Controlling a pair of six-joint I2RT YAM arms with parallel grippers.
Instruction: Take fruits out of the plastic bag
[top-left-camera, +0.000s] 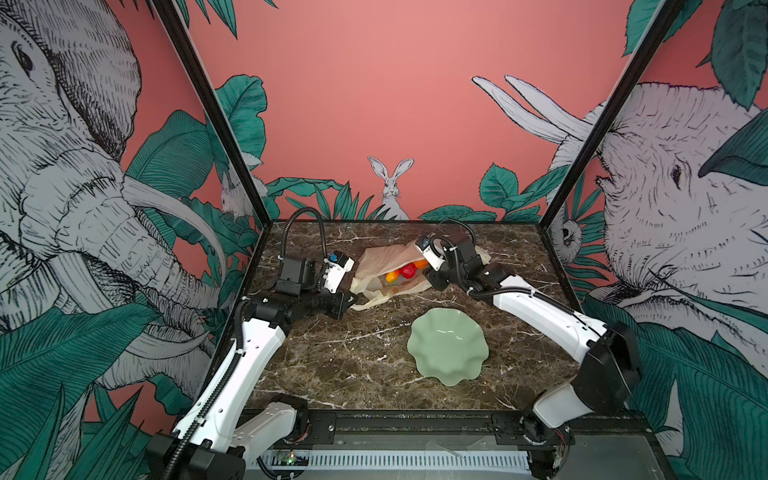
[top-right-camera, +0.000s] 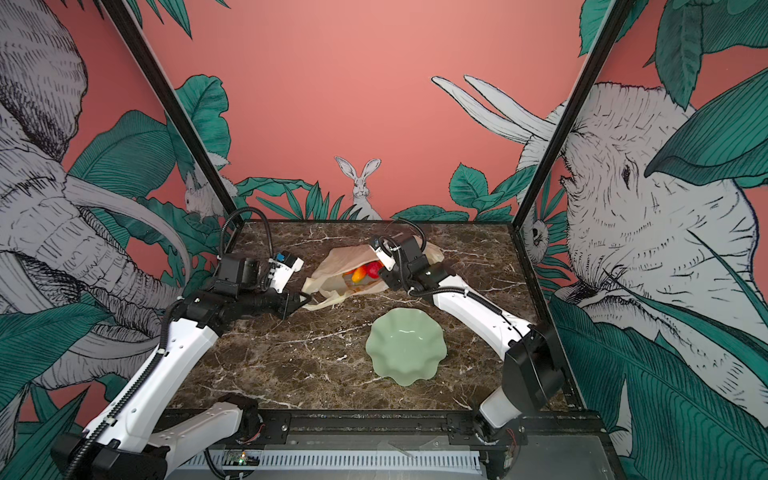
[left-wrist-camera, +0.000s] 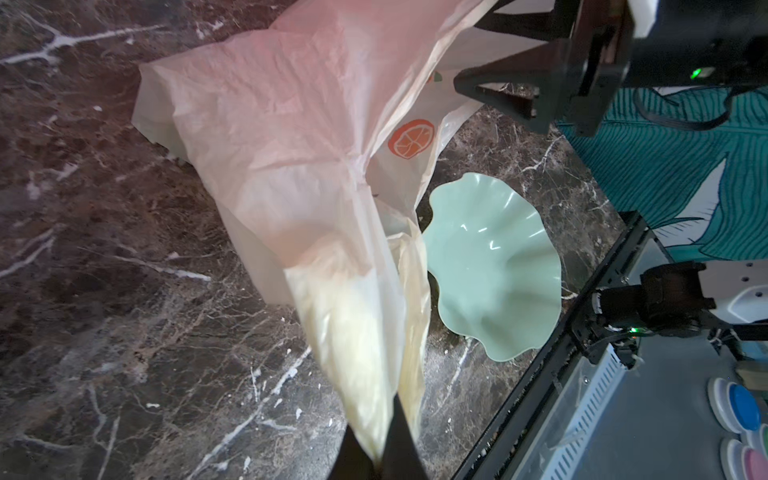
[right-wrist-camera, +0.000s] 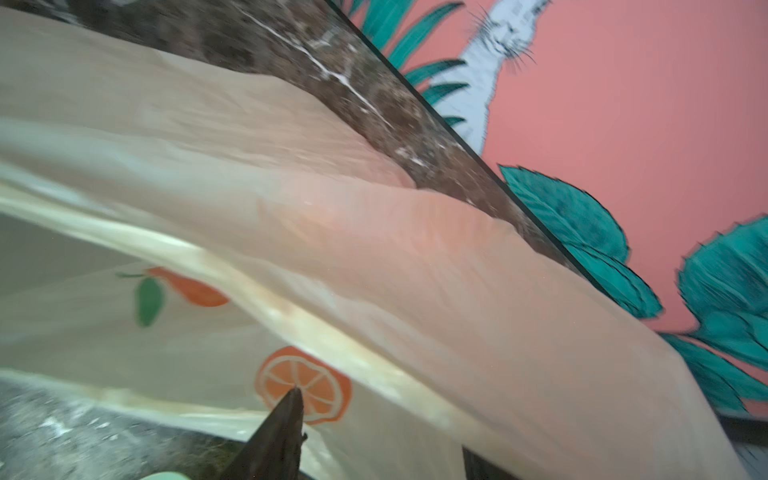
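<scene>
The pale bag (top-left-camera: 382, 257) lies slanted across the table's back middle, with yellow and red fruit (top-left-camera: 408, 270) visible inside in the top views. My left gripper is shut on the bag's gathered end, which hangs from it in the left wrist view. My right gripper is open at the bag's right part, near the fruit, its fingertips beside the bag's film. In the left wrist view its fingers (left-wrist-camera: 512, 96) stand apart at the bag's upper right. The bag's folds hide much of its contents.
The green scalloped dish (top-left-camera: 448, 345) stands empty at the front right of the table. The table's left front and right back are clear. The back wall borders the table behind the bag.
</scene>
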